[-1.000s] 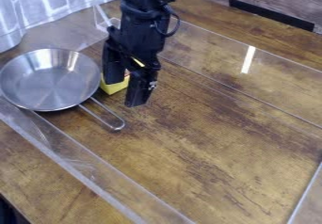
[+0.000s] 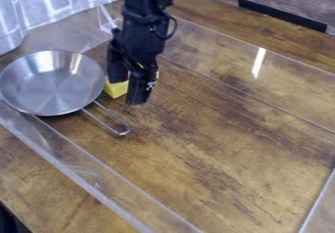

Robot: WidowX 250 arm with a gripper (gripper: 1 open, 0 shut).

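Note:
My black gripper (image 2: 133, 88) hangs low just right of a steel pan (image 2: 50, 78), open, its fingers close by a yellow object (image 2: 116, 88) that the arm partly hides. The pan lies at the left, its wire handle reaching down-right below the gripper. Whether the fingers touch the yellow object, I cannot tell.
The wooden surface (image 2: 222, 149) is clear at the centre and right. Transparent panels edge the area along the left, back and right. A white cloth or curtain (image 2: 20, 7) is at the top left.
The gripper has shifted slightly to the left, closer to the yellow object, covering more of it. The pan has not visibly moved.

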